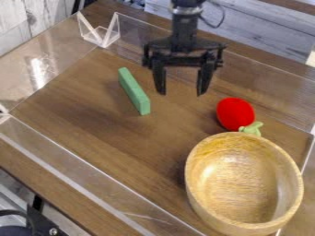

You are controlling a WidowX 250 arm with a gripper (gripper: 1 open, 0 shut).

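Note:
My black gripper (181, 63) hangs over the back middle of the wooden table, open, with its dark fingers pointing down and nothing seen between them. A green bar (134, 90) lies to the left of and in front of it. A red round object (235, 113) with a green leafy part lies to the right, just behind a large tan bowl (244, 212) at the front right.
The table (92, 138) is clear at the middle and left except for the green bar. Clear plastic barriers run along its edges, and a clear bracket (101, 28) stands at the back left corner.

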